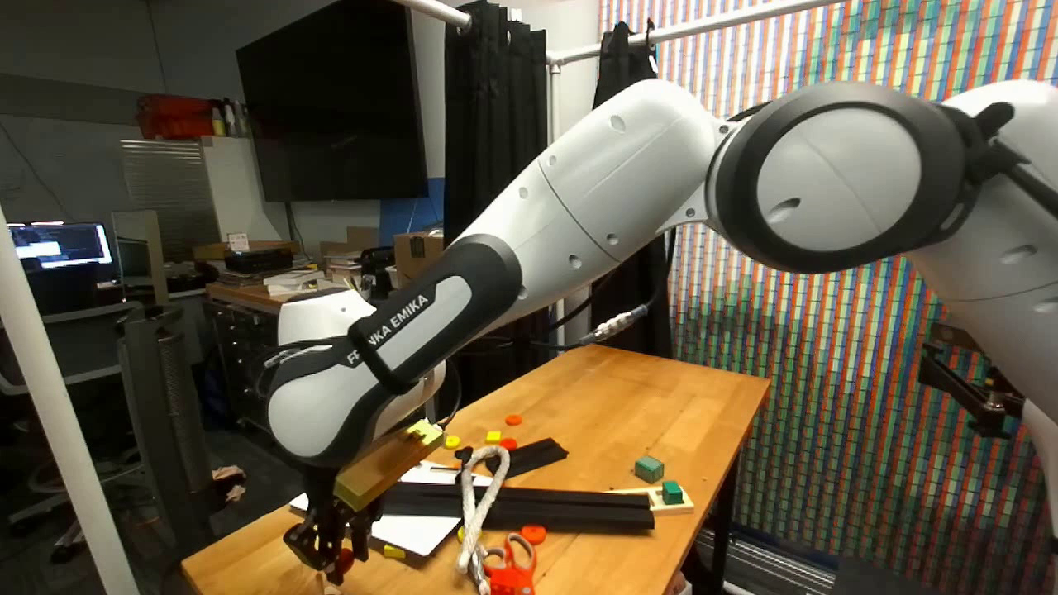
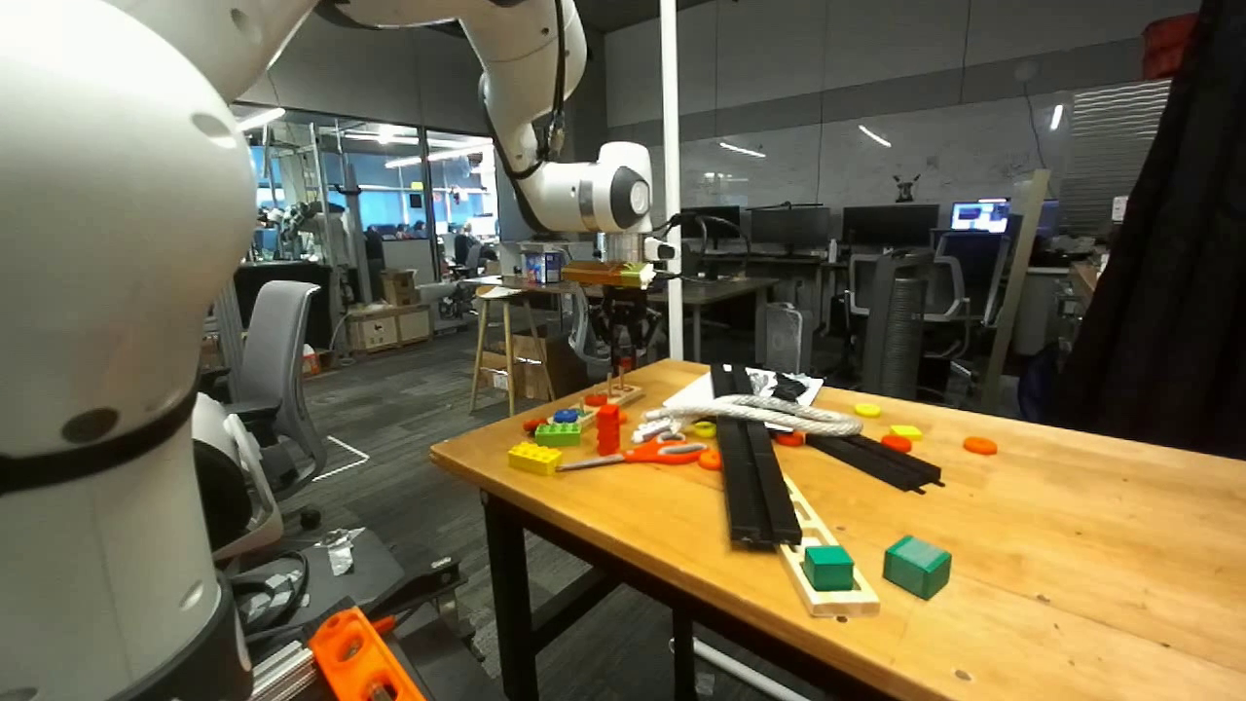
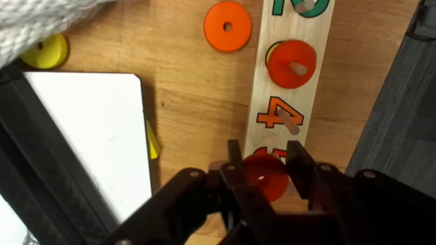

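Observation:
A red disc [image 3: 267, 179] with a hole lies between the two fingers of my gripper, over the end of a wooden peg board [image 3: 253, 122]. The fingers stand apart at either side of it; whether they press on it is unclear. Beneath is the board's red 5, partly hidden. Beside it rises a bare peg [image 3: 289, 122] at the orange 4. Another red-orange disc [image 3: 288, 65] sits around the neighbouring peg. In the second exterior view my gripper [image 2: 625, 350] hangs low at the table's far left end.
A loose orange disc [image 3: 218, 30] lies beside the board. White rope [image 3: 36, 24], a yellow disc [image 3: 51, 51] and a white sheet [image 3: 102, 122] are to its left. Black rails [image 2: 753, 479], scissors [image 2: 654, 456] and toy bricks [image 2: 534, 458] crowd the tabletop; its right side has free room.

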